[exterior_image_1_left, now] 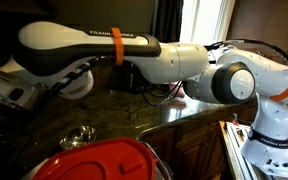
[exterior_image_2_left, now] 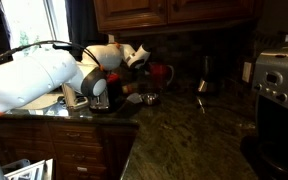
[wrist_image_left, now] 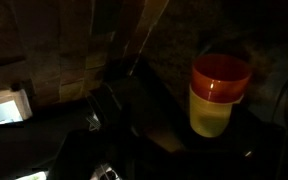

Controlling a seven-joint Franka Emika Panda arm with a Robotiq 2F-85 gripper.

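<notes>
In the wrist view a cup, red-orange above and yellow below (wrist_image_left: 212, 112), shows right of centre against a dark background. Around it the view is very dark, so contact between cup and fingers cannot be made out. My gripper (exterior_image_1_left: 6, 98) is at the dark left edge of exterior view 1, at the end of the white arm, its fingers lost in shadow. From the other side, in exterior view 2, the arm's end (exterior_image_2_left: 134, 55) reaches over the back of the counter, near a red object (exterior_image_2_left: 162, 76).
A large red round item (exterior_image_1_left: 99, 162) fills the front of exterior view 1, with a shiny metal bowl (exterior_image_1_left: 78, 136) behind it. A kettle-like appliance (exterior_image_2_left: 208, 85) stands farther along the counter. A coffee machine (exterior_image_2_left: 280, 80) is at the right. Broad bare counter (exterior_image_2_left: 184, 145) lies in front.
</notes>
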